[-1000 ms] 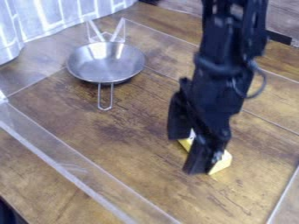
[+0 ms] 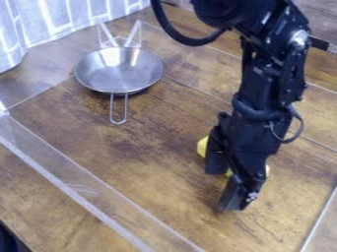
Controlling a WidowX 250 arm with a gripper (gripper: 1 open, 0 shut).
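The black gripper (image 2: pixel 230 175) is low over the wooden table at the centre right, right on a yellow object (image 2: pixel 204 147) that is mostly hidden behind it. Small yellow parts show to the left of the gripper and beside its fingers. Whether the fingers are closed on the object cannot be made out.
A steel pan (image 2: pixel 118 69) with wire handles sits at the back left, near a white curtain. The wooden table (image 2: pixel 105 157) is clear in the middle and front left. A clear edge strip runs along the left.
The arm has moved down and a little back onto the yellow object, which is now more covered by the gripper. The pan has not moved.
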